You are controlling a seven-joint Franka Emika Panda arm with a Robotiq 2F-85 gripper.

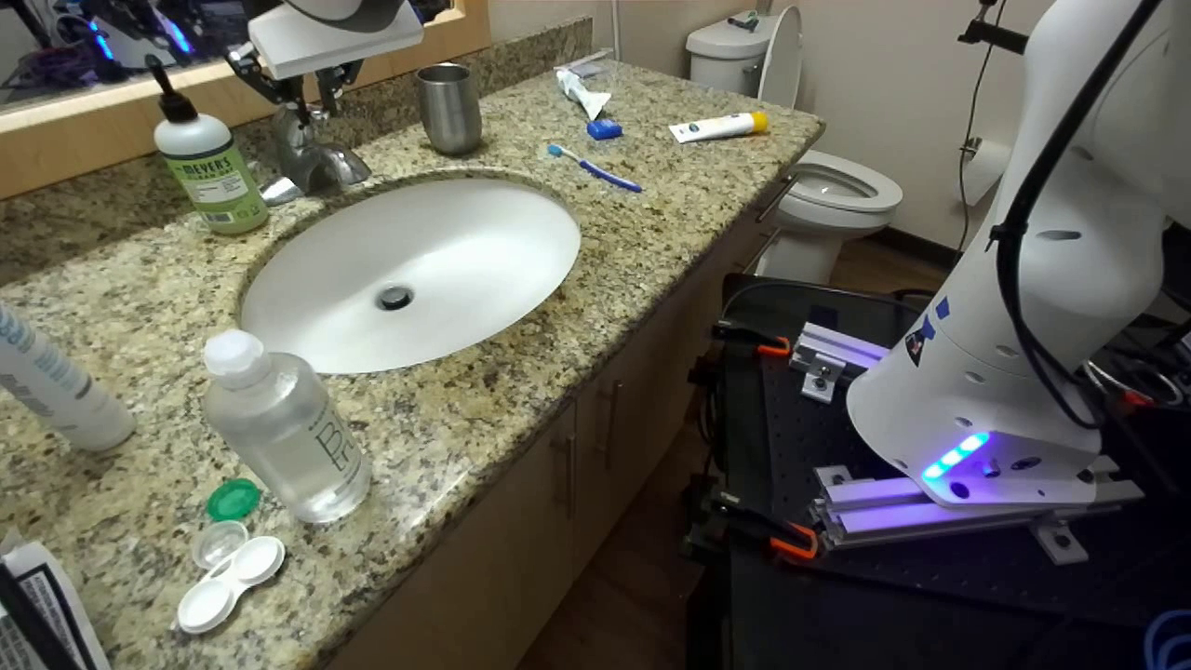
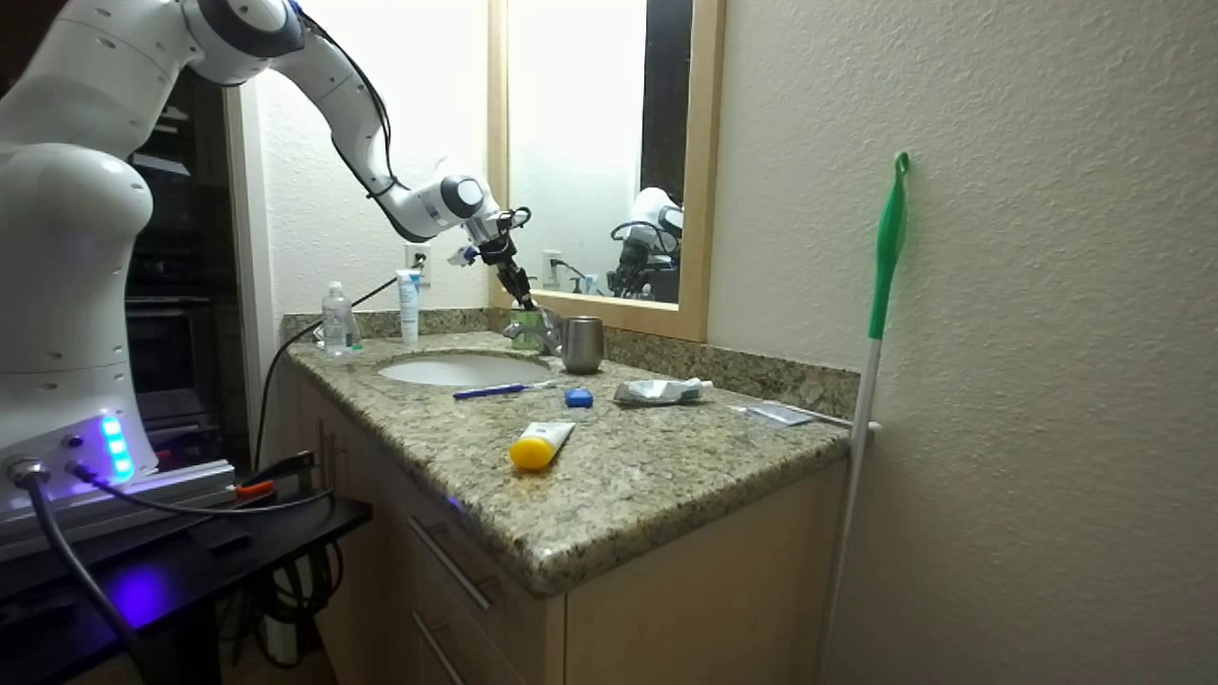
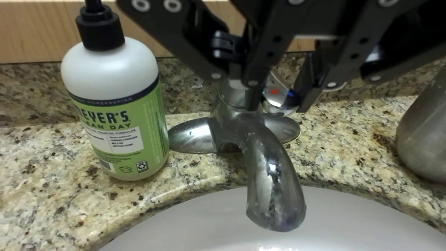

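Observation:
The chrome faucet (image 3: 274, 180) stands behind the sink, its spout pointing out over the white basin (image 1: 435, 268). In the wrist view, the faucet's handle, with a red and blue mark (image 3: 276, 92), shows between the dark fingers of my gripper. My gripper is shut on that handle, one finger to each side. The left finger hides part of it, so exact contact is hard to see. No water shows coming from the spout. From exterior view 2, the gripper (image 2: 522, 295) reaches down at the faucet from above.
A green-labelled soap bottle (image 3: 121, 121) stands close left of the faucet, and a steel cup (image 1: 449, 110) is to its right. A toothbrush (image 1: 594, 167), blue floss box (image 1: 604, 129) and yellow-capped tube (image 1: 720, 127) lie farther right. A clear bottle (image 1: 285, 430) stands at the front left. The basin is empty.

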